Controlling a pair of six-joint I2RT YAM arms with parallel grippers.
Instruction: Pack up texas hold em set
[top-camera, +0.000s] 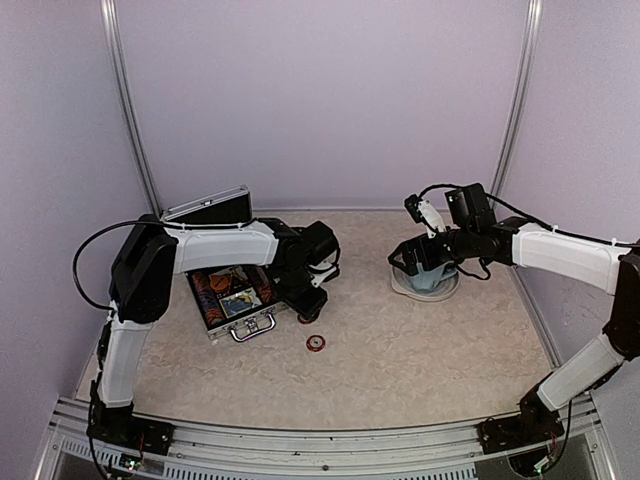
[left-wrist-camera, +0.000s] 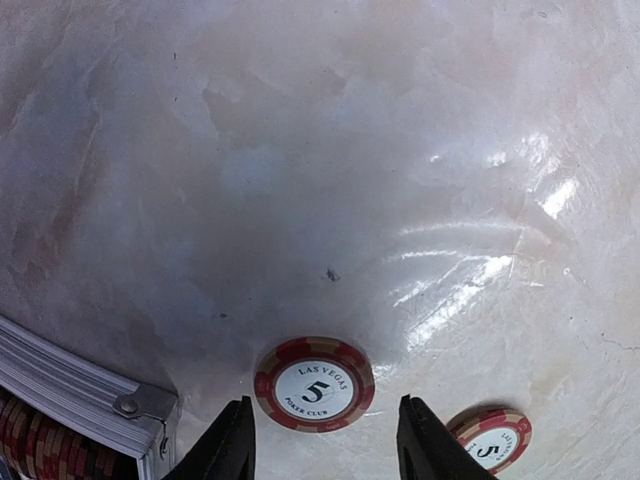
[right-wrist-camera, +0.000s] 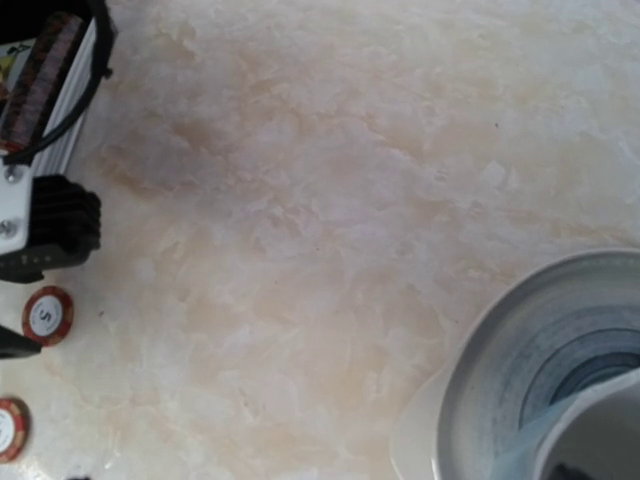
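Note:
The open poker case (top-camera: 226, 303) stands on the left of the table with chip rows and cards inside. Two red "5" chips lie flat outside it. The nearer chip (left-wrist-camera: 314, 385) sits at the opening between the spread fingertips of my left gripper, which holds nothing; whether they touch it is unclear. The other chip (left-wrist-camera: 490, 442) rests beyond the right-hand finger, and shows in the top view as a red disc (top-camera: 316, 343) in front of the gripper. My right gripper (top-camera: 402, 262) hangs open by the pale bowl, only traces of its fingertips showing in its wrist view.
A round pale dish (top-camera: 427, 296) with a light-blue lined bowl or cup (right-wrist-camera: 600, 440) stands under the right arm. The raised case lid (top-camera: 210, 208) is at the back left. The table's middle and front are clear.

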